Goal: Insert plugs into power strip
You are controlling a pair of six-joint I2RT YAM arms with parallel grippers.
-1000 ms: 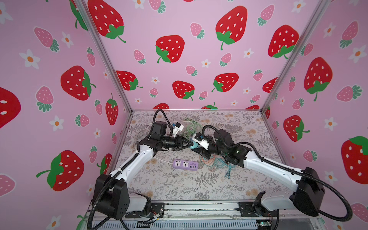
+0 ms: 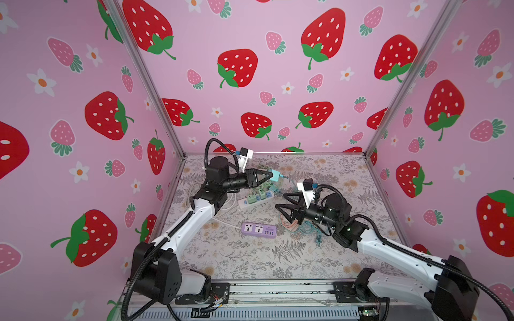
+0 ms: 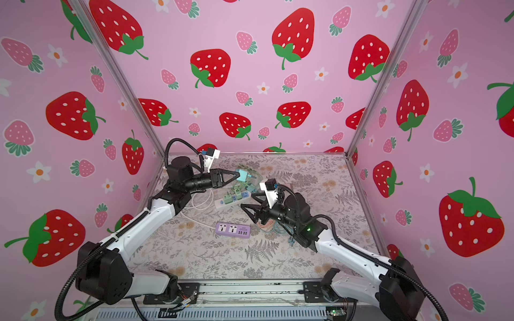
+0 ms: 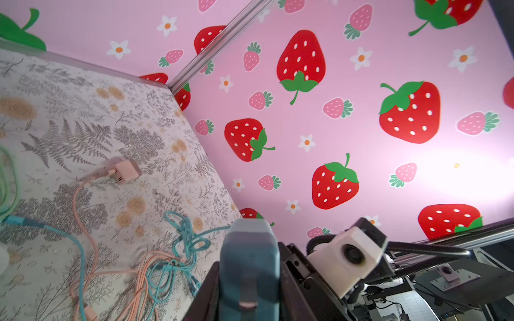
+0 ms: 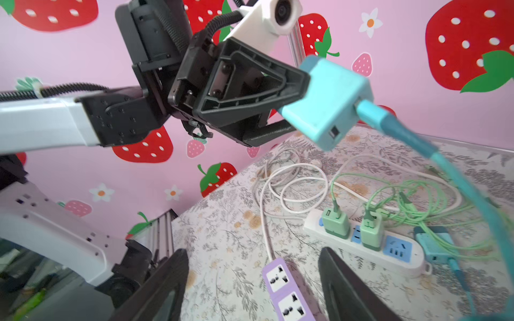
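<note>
My left gripper (image 2: 267, 175) is raised above the power strips, shut on a light blue plug (image 5: 326, 101) with its cable trailing rightward. My right gripper (image 3: 249, 207) hangs open, lower and to the right, nothing between its fingers. Beneath lies a white power strip (image 5: 399, 248) carrying two green plugs (image 5: 336, 220). In front of it is a purple power strip (image 2: 258, 229), its sockets visibly empty. Another blue plug (image 5: 433, 240) lies beside the white strip's right end.
Pink and blue cables are bundled to the right, with a pink plug on the cloth. Green and white cables tangle at the back left. The front of the table is clear.
My left gripper has risen with the blue plug. My right gripper has parted from that plug and drawn off to the right, now open.
</note>
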